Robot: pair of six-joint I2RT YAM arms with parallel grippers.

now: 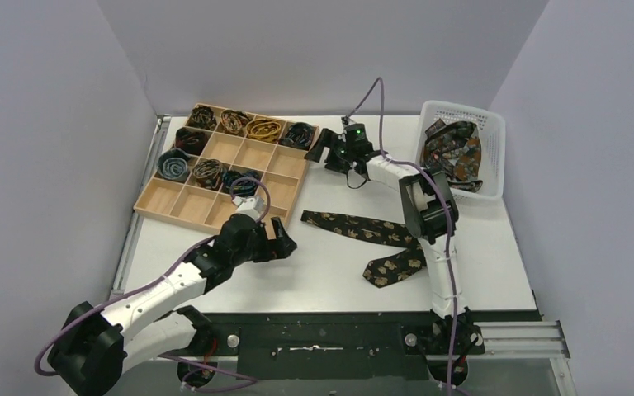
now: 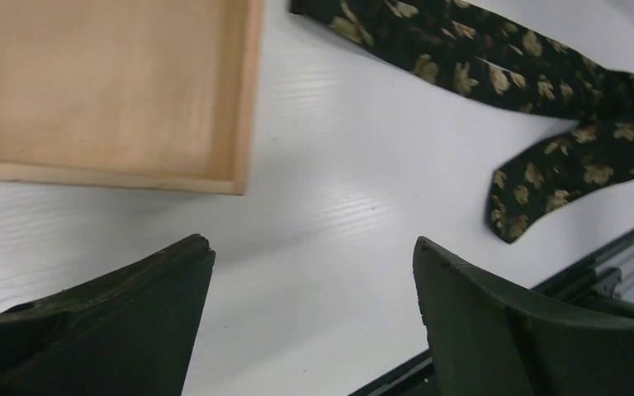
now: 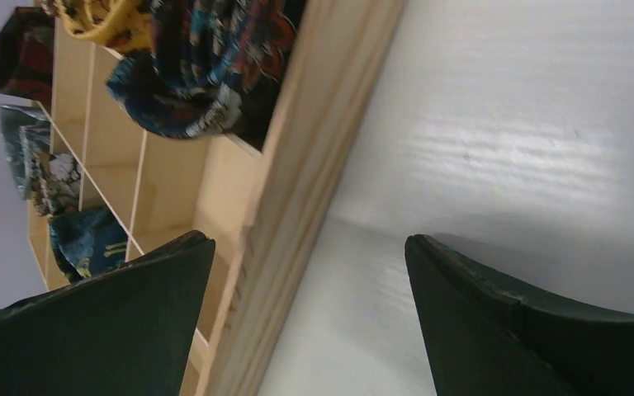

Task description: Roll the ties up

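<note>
A dark floral tie [image 1: 355, 227] [image 2: 578, 173] lies bent on the white table, right of the wooden compartment tray [image 1: 161, 198] [image 2: 239, 115] [image 3: 289, 165], which holds several rolled ties. My left gripper [image 1: 276, 239] is over the table by the tray's near right corner, fingers apart, nothing between the fingers. My right gripper [image 1: 326, 148] stands open beside the tray's right edge at the back, empty, near a dark rolled tie [image 1: 297, 135].
A white plastic basket [image 1: 490, 148] with more dark ties stands at the back right. The front middle of the table is clear. Grey walls surround the table on the sides and back.
</note>
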